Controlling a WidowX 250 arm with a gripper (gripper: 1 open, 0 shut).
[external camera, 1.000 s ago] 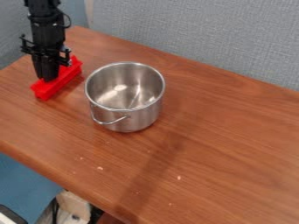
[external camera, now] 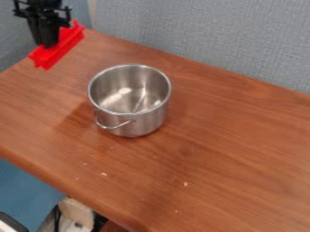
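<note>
My black gripper (external camera: 49, 33) is at the top left of the camera view, raised above the table and shut on a red block (external camera: 58, 53), which hangs tilted beneath and beside the fingers. To its lower right stands a steel pot (external camera: 129, 90) with a wire handle on its near side; its inside looks empty apart from reflections.
The wooden table (external camera: 218, 154) is clear to the right and in front of the pot. A grey textured wall (external camera: 218, 36) runs along the back. A blue surface (external camera: 24, 190) lies beyond the table's left edge.
My gripper has risen with the red block, lifting it up from the table beside the pot. The pot has not visibly moved.
</note>
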